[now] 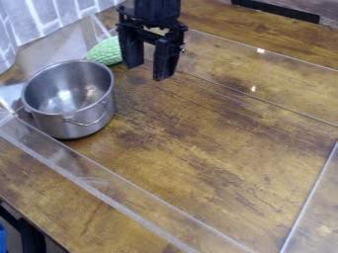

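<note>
My black gripper (148, 53) hangs at the top centre of the camera view, above the wooden table, right of a green knobbly object (103, 49) that it partly hides. Nothing clearly shows between its fingers, and whether it is open or shut is hard to tell. A steel pot (69, 99) stands on the left, below and left of the gripper.
The wooden table (224, 148) is clear across the middle, right and front. Clear plastic edging or sheeting runs along its left side, and a dark edge lies at the back right.
</note>
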